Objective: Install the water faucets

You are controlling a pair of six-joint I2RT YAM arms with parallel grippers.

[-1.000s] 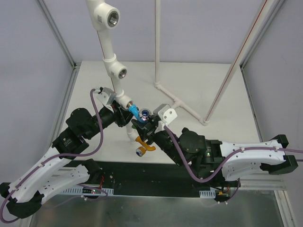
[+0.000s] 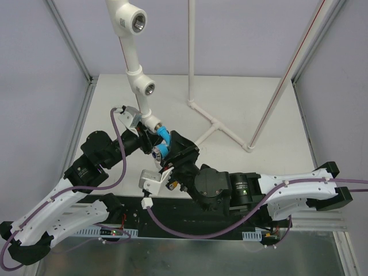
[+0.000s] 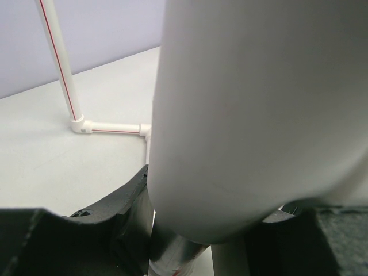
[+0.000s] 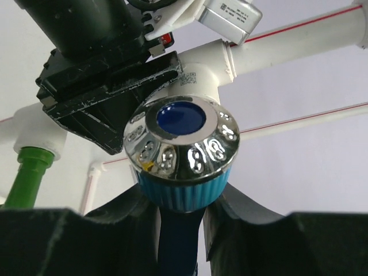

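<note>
A blue water faucet point(image 2: 163, 134) sits at a fitting of the white upright pipe point(image 2: 132, 56). In the right wrist view its chrome knob point(image 4: 181, 141) with a dark blue cap faces the camera, and a light blue ring shows beneath. My right gripper is part open, one finger on each side of the faucet's dark lower part; a thin light gap shows by the right finger. The left gripper point(image 2: 150, 140) is shut on the white pipe, which fills much of the left wrist view point(image 3: 247, 115). Where the faucet meets the fitting is partly hidden.
Below, a green faucet point(image 4: 26, 178) is on a lower fitting point(image 4: 39, 129). A bit of an orange faucet point(image 2: 173, 185) shows beside the right arm. Open fittings point(image 2: 138, 23) face out higher up the pipe. More white pipes point(image 2: 218, 123) stand to the right.
My right gripper has swung down and to the left around the faucet, whose knob now points down-left instead of right. It now covers most of the orange faucet. The left arm has stayed still.
</note>
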